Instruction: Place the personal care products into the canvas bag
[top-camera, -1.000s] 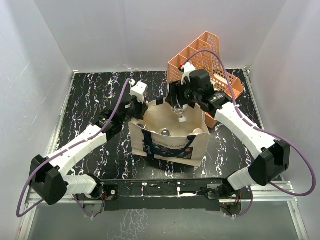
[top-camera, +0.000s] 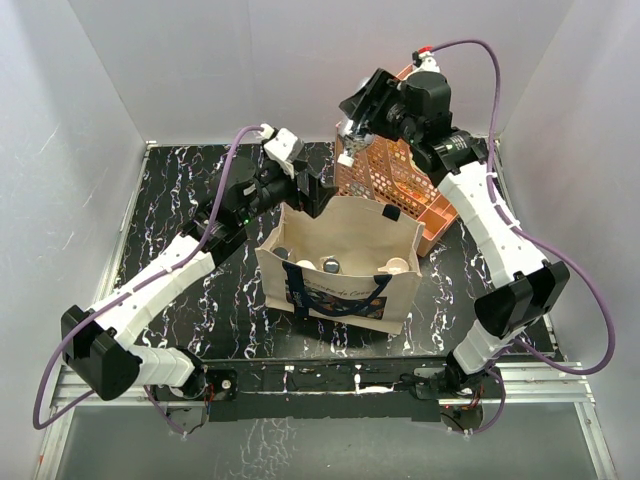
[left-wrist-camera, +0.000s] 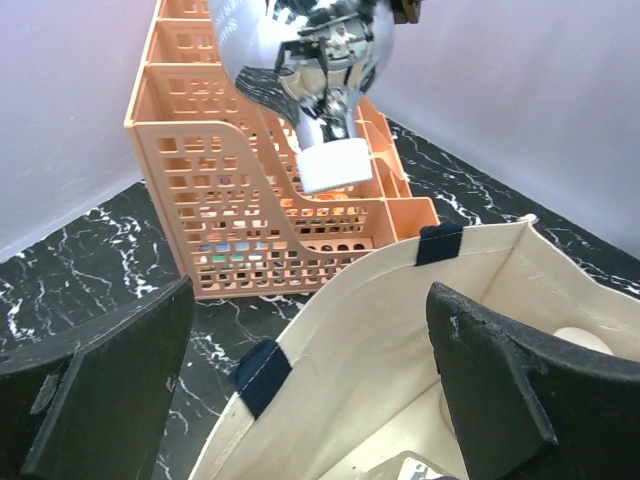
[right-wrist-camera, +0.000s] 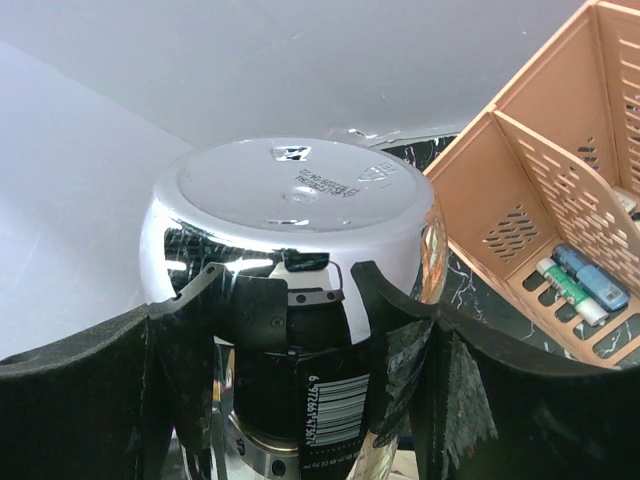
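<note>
The cream canvas bag (top-camera: 340, 240) stands open at the table's middle, with several small items inside. My right gripper (top-camera: 370, 105) is raised above and behind it, in front of the orange basket, shut on a shiny chrome bottle (right-wrist-camera: 290, 190) with a white cap (left-wrist-camera: 333, 163). My left gripper (top-camera: 310, 195) hovers over the bag's left back rim, its fingers apart and empty; in the left wrist view the bag's rim shows beyond and between its fingers.
The orange basket (left-wrist-camera: 200, 180) stands at the back right, holding small tubes (right-wrist-camera: 570, 290). The dark marble table (top-camera: 175, 190) has free room at the left.
My right gripper has risen and moved toward the back with the chrome bottle. My left gripper has lifted slightly from the bag's rim and moved right.
</note>
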